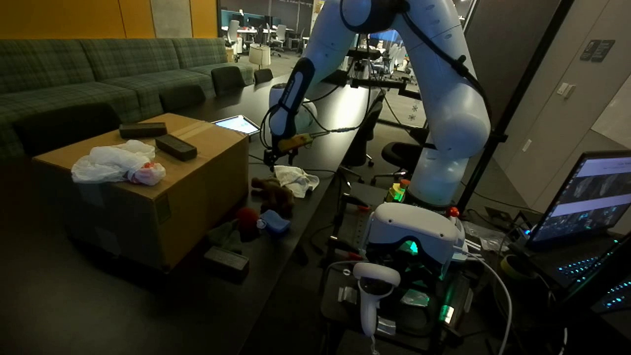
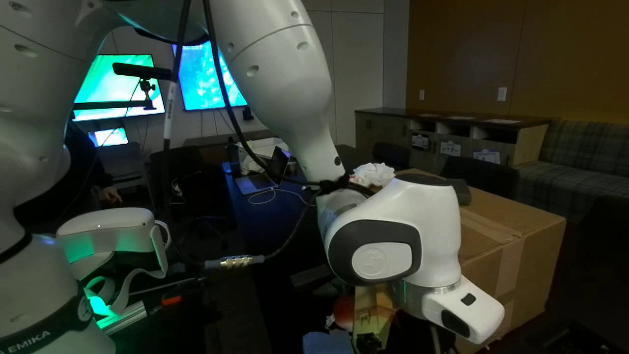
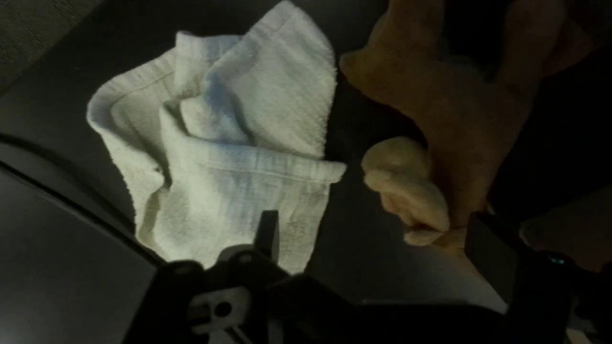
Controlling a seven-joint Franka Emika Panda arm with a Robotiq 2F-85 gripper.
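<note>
A white cloth (image 1: pixel 296 180) lies crumpled and partly folded on the dark table beside a brown plush toy (image 1: pixel 273 194). My gripper (image 1: pixel 281 158) is just above the table, on the far side of the cloth. From the wrist, its fingers stand wide apart, with nothing held between them. The left finger (image 3: pixel 267 235) overlaps the near end of the cloth (image 3: pixel 229 126) in that view, while the right finger (image 3: pixel 487 252) appears by the plush toy (image 3: pixel 459 114). Whether either finger touches anything cannot be made out.
A large cardboard box (image 1: pixel 201 195) carries a plastic bag (image 1: pixel 115 162) and dark blocks. A red ball (image 1: pixel 247 219), a blue item (image 1: pixel 274 222) and another dark block (image 1: pixel 227 263) lie along its near side. A tablet (image 1: pixel 237 124) rests behind; a black cable (image 3: pixel 74 212) crosses the table.
</note>
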